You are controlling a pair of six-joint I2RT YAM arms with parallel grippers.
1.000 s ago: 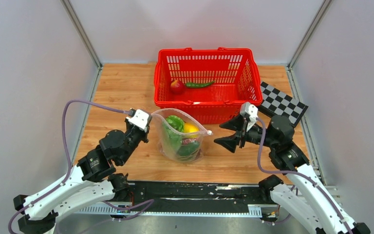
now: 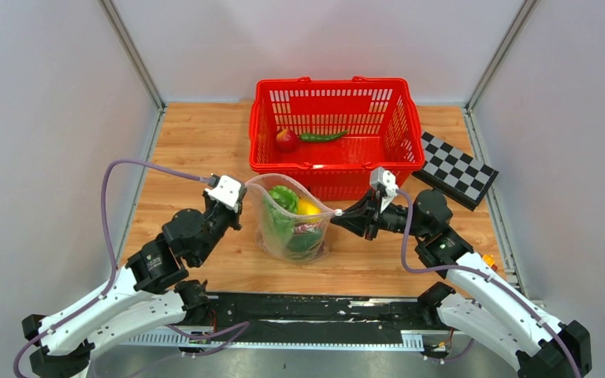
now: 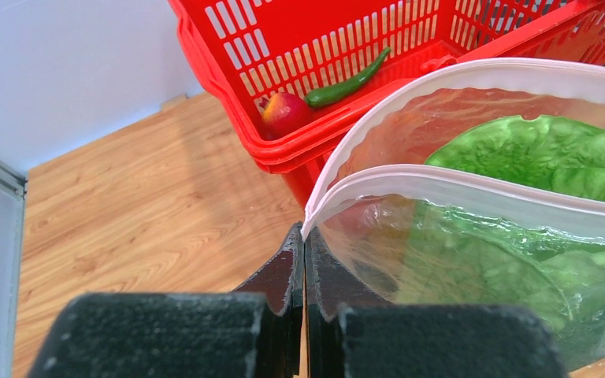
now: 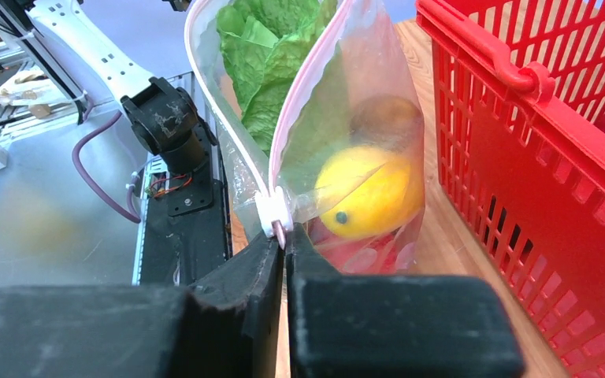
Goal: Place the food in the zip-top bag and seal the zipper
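Observation:
A clear zip top bag [image 2: 295,240] stands with its mouth open, holding green lettuce [image 3: 540,153], a yellow fruit [image 4: 370,191] and other food blurred by the plastic. At the bag's left corner, my left gripper is shut with the zipper edge pinched at its fingertips. On the opposite side, my right gripper is shut at the zipper's end tail, just below the white slider [image 4: 273,209]. The two zipper strips are apart between the corners.
Behind the bag sits a red basket [image 2: 339,175] containing a red fruit [image 2: 287,140] and a green pepper [image 2: 323,137]. A checkered board [image 2: 458,169] lies to its right. Bare wooden table [image 3: 142,205] is free to the left.
My right gripper, open and apart from the bag before, has moved left to the bag's right corner and shut there. The left arm and the basket have stayed put.

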